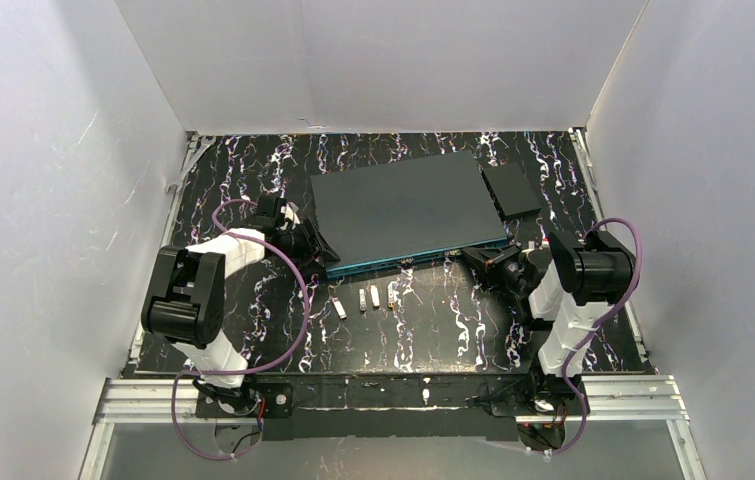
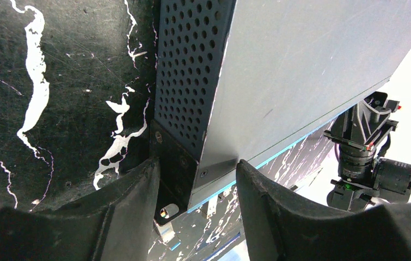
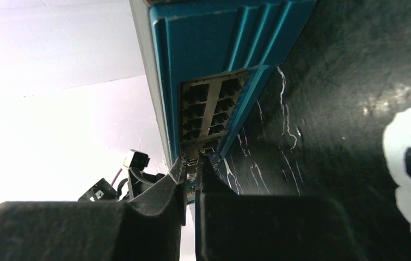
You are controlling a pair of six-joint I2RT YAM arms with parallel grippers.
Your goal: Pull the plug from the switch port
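The switch is a flat dark-topped box with a teal front. At its front left corner my left gripper has its fingers apart, one at the perforated side and bracket, one over the top. Whether both press on it is unclear. By a block of ports on the teal front, my right gripper has its fingers close together, with a slim gap. Something small and pale shows between or behind its tips. I cannot tell whether it is a plug or whether the fingers hold it.
Several small loose modules, such as a pale one, lie on the dark marbled table in front of the switch. A black box sits right of the switch. The front middle of the table is mostly free.
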